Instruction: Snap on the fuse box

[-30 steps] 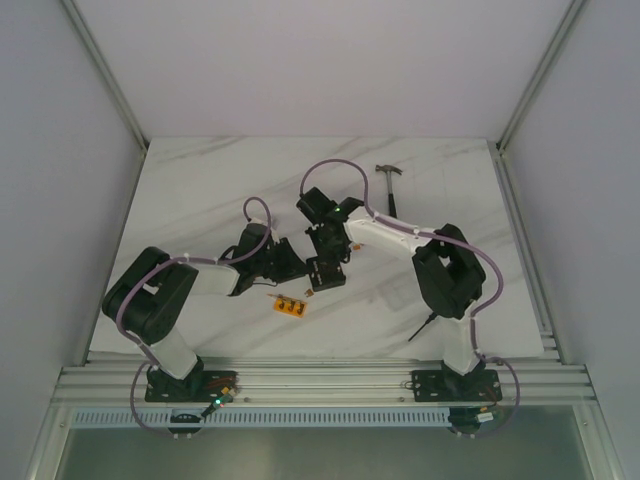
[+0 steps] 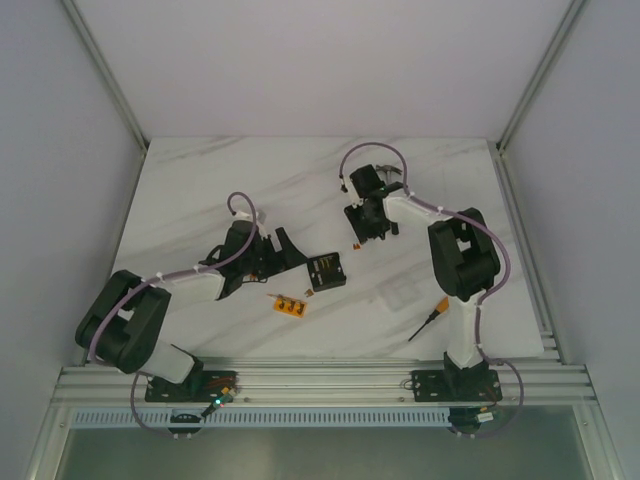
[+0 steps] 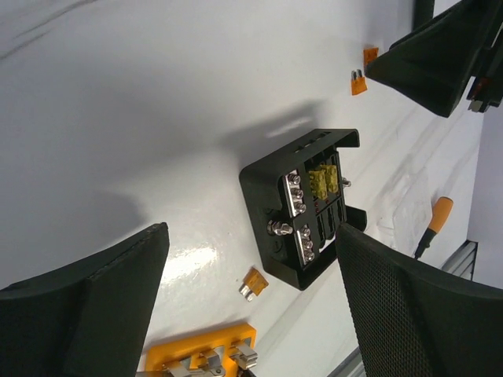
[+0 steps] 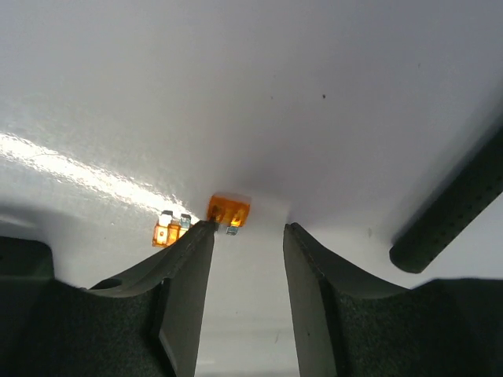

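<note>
The black fuse box [image 2: 326,270] lies on the table near the middle; in the left wrist view [image 3: 279,196] yellow fuses sit in some slots. My left gripper [image 2: 283,250] stands open just left of the box, above the table. My right gripper [image 2: 365,228] is open, low over two small orange fuses [image 4: 228,210] [image 4: 169,234] at upper right of the box, nothing visibly held. Another orange fuse [image 3: 253,284] lies beside the box's front.
An orange three-part piece [image 2: 289,306] lies below the box, a screwdriver [image 2: 435,315] and clear tray [image 2: 400,294] at lower right. A hammer [image 2: 390,170] lies behind my right gripper.
My right gripper has moved from over the fuse box toward the back right, beside the orange fuses. My left arm has pulled back slightly to the left.
</note>
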